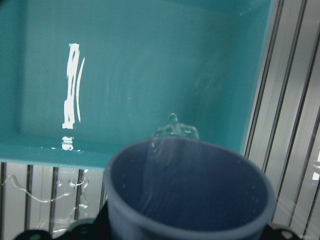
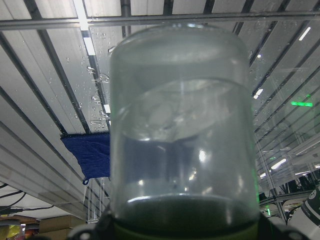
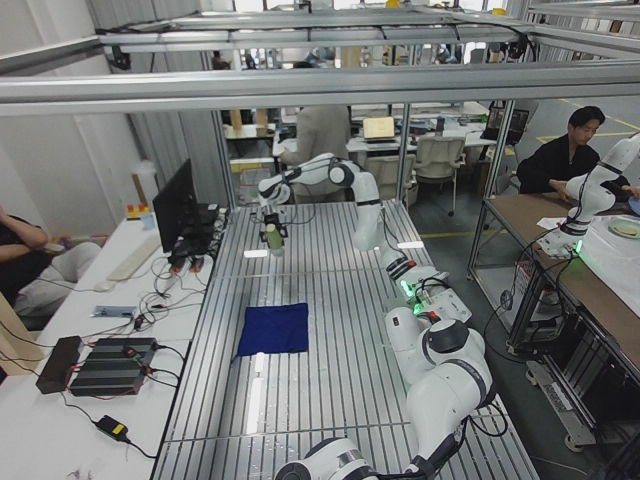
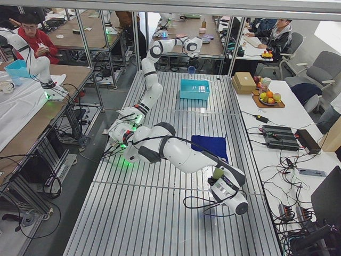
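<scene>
My left gripper [image 4: 192, 57] is shut on a blue cup [image 1: 190, 185], held over a teal bin [image 4: 194, 89]; in the left wrist view the cup fills the lower middle, with a clear splash beside its rim above the bin's floor. My right gripper [image 3: 272, 225] is shut on a green-based clear container [image 2: 182, 125], held above the table at the far end in the camera left view. A dark blue cloth [image 3: 275, 328] lies flat on the slatted table.
Water drops lie on the slats [image 2: 95, 75]. A side desk with monitor [image 3: 175, 215], black boxes [image 3: 110, 367] and a fruit plate [image 4: 269, 99] borders the table. The slats around the cloth are clear.
</scene>
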